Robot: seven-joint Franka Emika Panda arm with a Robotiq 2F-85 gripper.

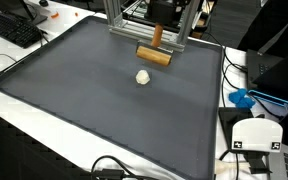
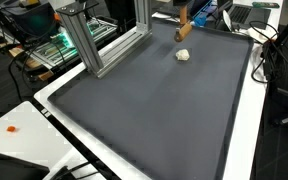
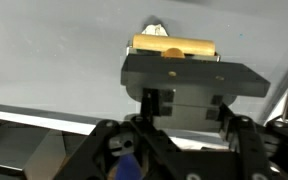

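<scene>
A wooden mallet-like tool hangs head-down from my gripper: its orange handle stands upright and its pale head lies crosswise below. The fingers are part open on the tool. A small whitish lump rests on the grey table just in front of the head, apart from it. In the second exterior view, the lump is nearer that camera than the tool head. In the wrist view, dark fingers cover most of the handle; the head shows beyond them, with the lump past it.
A metal frame stands along the table's back edge, behind the tool. The grey tabletop is otherwise clear. To the sides are a keyboard, a white-and-black device and a blue item.
</scene>
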